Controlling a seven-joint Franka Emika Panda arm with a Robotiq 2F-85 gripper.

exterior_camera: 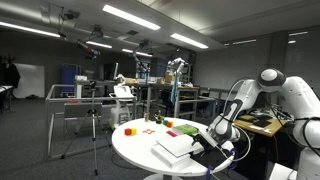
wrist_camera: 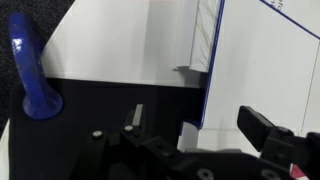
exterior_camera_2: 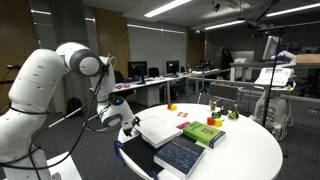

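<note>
A white box-like object (exterior_camera_2: 162, 131) lies near the table's edge, its pale flat top facing up; exterior view 1 also shows this white object (exterior_camera: 177, 147). My gripper (exterior_camera_2: 128, 128) is low at its robot-side edge. In the wrist view the gripper stands open, its two dark fingers wide apart. Between and beyond them runs a white panel with a blue edge (wrist_camera: 211, 75), next to a black surface (wrist_camera: 95, 125). Whether the fingers touch the panel, I cannot tell.
Beside the white object lie a dark flat box (exterior_camera_2: 178, 156) and a green box (exterior_camera_2: 203, 134). A blue curved handle-like part (wrist_camera: 36, 75) shows at the wrist view's left. The round white table (exterior_camera_2: 250, 145) has free room on its far side.
</note>
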